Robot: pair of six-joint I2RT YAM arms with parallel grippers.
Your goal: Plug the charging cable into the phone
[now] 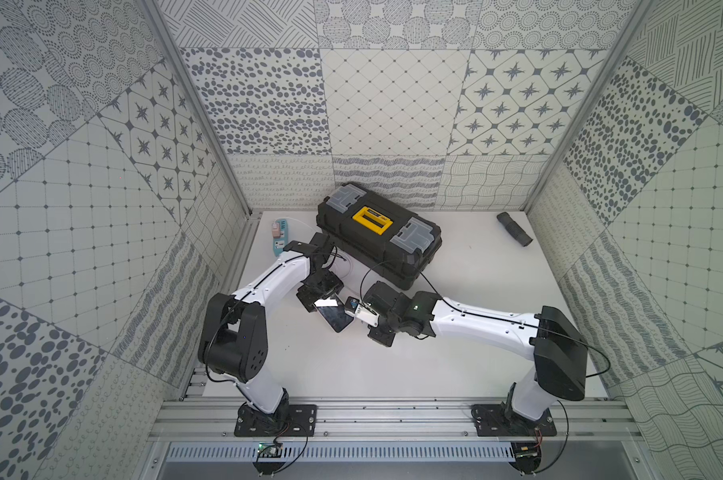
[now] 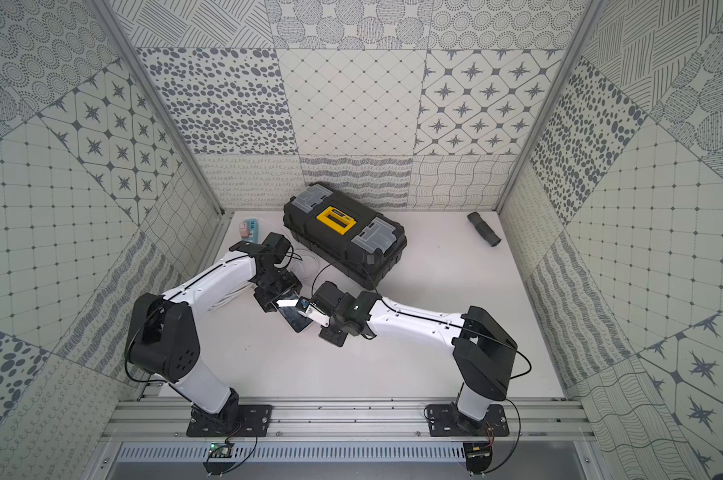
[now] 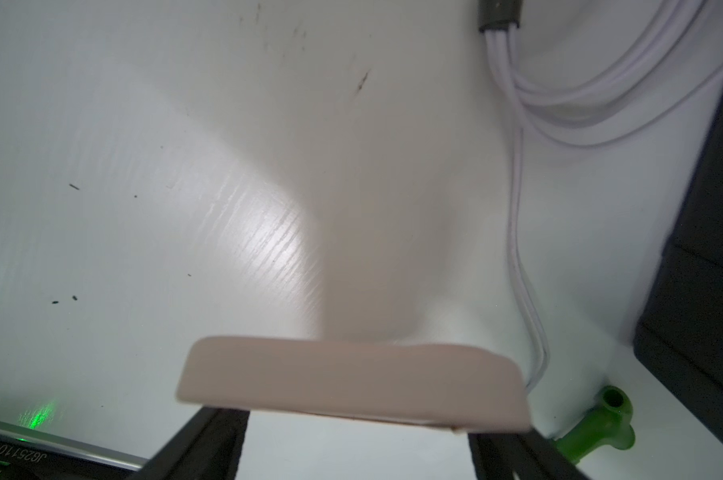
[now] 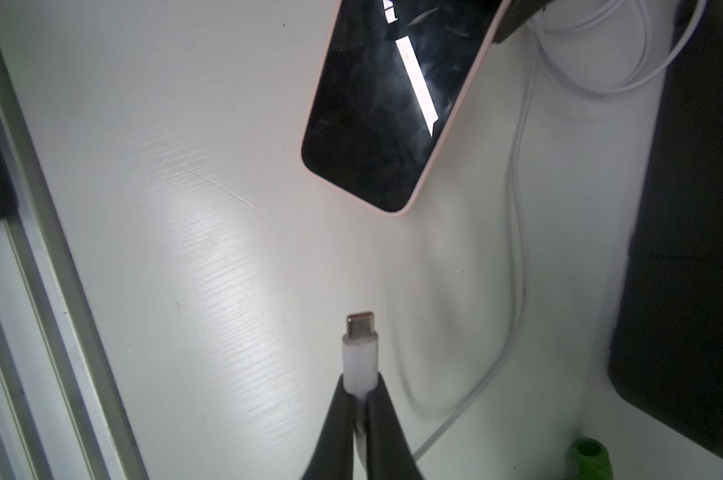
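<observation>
The phone [image 1: 334, 314], dark-screened with a pale pink edge, is held above the white table by my left gripper [image 1: 319, 298]. In the left wrist view the phone's edge [image 3: 353, 380] spans the space between the two fingers, which are apart by its width. My right gripper is shut on the white charging cable's plug [image 4: 360, 356], its metal tip bare and pointing towards the phone. A clear gap separates the tip from the phone's near end [image 4: 369, 200]. The port itself cannot be made out.
Behind the arms stands a black toolbox [image 1: 377, 232] with a yellow handle. A blue power strip [image 1: 279, 237] lies at the back left, and a dark cylinder [image 1: 514, 229] at the back right. Loose white cable [image 3: 517, 200] runs beside the toolbox. The front table is clear.
</observation>
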